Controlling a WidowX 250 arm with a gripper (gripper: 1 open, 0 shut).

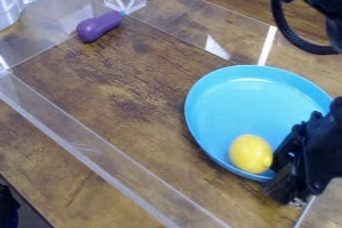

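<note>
A round light blue plate (245, 107) rests on the wooden surface at the right. Inside it, toward its lower edge, lies a yellow egg-shaped object (250, 153). My black gripper (283, 162) is low at the right, over the plate's edge and right beside the yellow object. Its fingers are dark and overlap, so whether it is open or shut on something cannot be told.
A purple eggplant-like object (99, 26) lies at the upper left. Clear plastic walls (94, 147) border the wooden area. Black cabling (299, 32) hangs at the top right. The middle left of the wood is bare.
</note>
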